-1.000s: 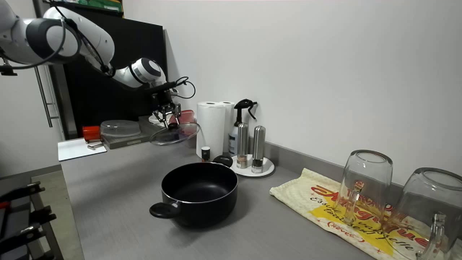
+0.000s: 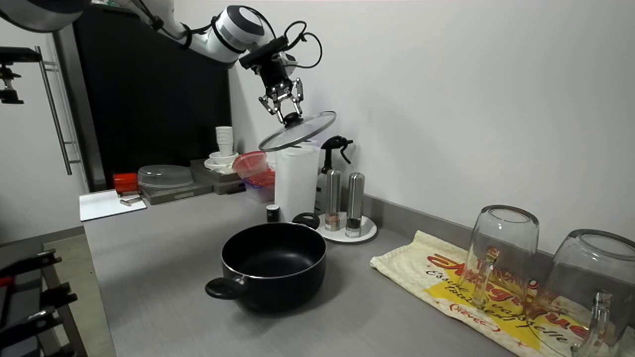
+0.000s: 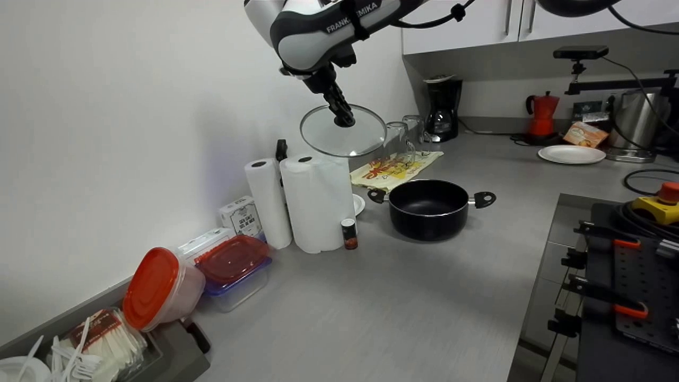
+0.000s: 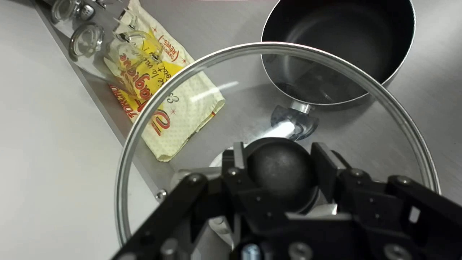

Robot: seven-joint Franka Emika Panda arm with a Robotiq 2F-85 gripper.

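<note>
A round glass lid [image 2: 313, 127] with a black knob hangs tilted in the air, level with the top of the paper towel rolls. My gripper [image 2: 289, 119] is shut on the lid's knob [image 4: 279, 169], a finger on each side of it. The black pot [image 2: 274, 270] stands uncovered on the counter, empty inside, lower than the lid and apart from it. Through the glass in the wrist view, part of the pot [image 4: 346, 39] and one handle show beyond the lid's rim. In the second exterior view the lid [image 3: 344, 137] is up and left of the pot [image 3: 427, 213].
Paper towel rolls [image 3: 315, 203], a small spice jar [image 3: 348, 233] and a spray bottle [image 2: 334, 148] stand by the wall. Two tall mills [image 2: 354, 202] share a white plate. Glass mugs [image 2: 503, 256] rest on a cloth [image 2: 425, 262]. Counter left of the pot is clear.
In exterior view 1, my arm has carried the lid up and to the right, from low over the counter to beside the towel rolls' tops. One towel roll and the spice jar have shifted slightly.
</note>
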